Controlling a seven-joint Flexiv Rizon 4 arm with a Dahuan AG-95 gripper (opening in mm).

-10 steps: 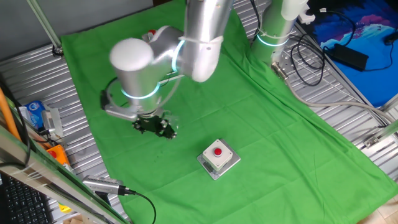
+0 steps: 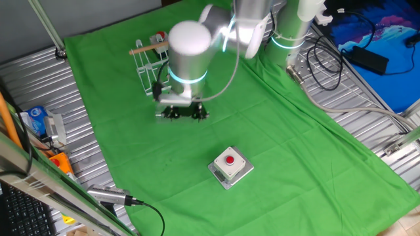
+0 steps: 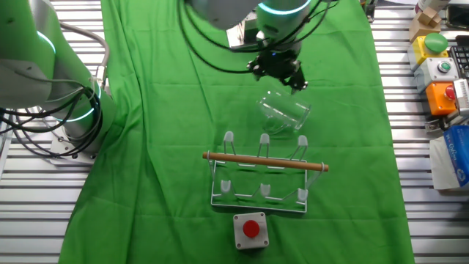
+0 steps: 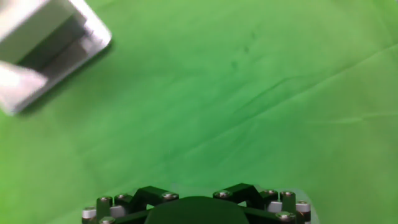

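A clear glass mug (image 3: 286,110) lies on its side below my black gripper (image 3: 282,72) in exterior view 2, on the green cloth. My gripper (image 2: 185,115) is not holding it, as the faint glass stays in place while the fingers move. Along the lower edge of the wrist view sit the gripper's (image 4: 196,198) black linkages, with a faint clear edge behind them. A white rack (image 3: 260,208) with a wooden bar (image 3: 265,160) and several upright prongs stands near the mug; in exterior view 1 the arm partly covers this rack (image 2: 142,71).
A white box with a red button (image 2: 230,160) sits on a metal plate, toward the front of the cloth. Another red-button box (image 3: 250,230) stands beside the rack. Coloured button boxes (image 3: 437,72) line the side. Much of the green cloth (image 2: 289,170) is bare.
In exterior view 1 my arm has swung to the right and back toward the rack, the faint glass staying put on the cloth. The red-button box in front has stayed put.
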